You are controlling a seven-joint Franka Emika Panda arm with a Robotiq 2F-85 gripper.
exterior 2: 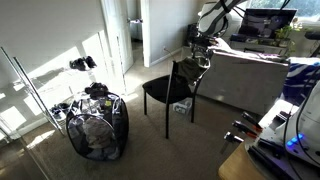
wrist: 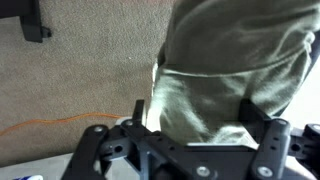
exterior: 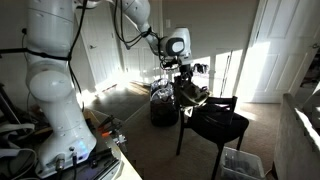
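Observation:
A grey-green cloth (wrist: 205, 85) fills the right half of the wrist view, bunched and wrinkled. My gripper is open above it, with fingers on either side of part of the cloth. Whether they touch it I cannot tell. In exterior view 1 the gripper (exterior: 187, 70) hangs over the dark cloth heap (exterior: 190, 93) at the black chair (exterior: 215, 125). From exterior view 2, the cloth (exterior 2: 187, 69) drapes over the chair's back, with the gripper (exterior 2: 203, 47) close above.
A black mesh hamper (exterior 2: 95, 125) with things inside stands left of the chair. Shoes (exterior 2: 83, 63) lie by the wall. A clear plastic bin (exterior: 242, 164) sits on the floor at the front right. Carpet between hamper and chair is free.

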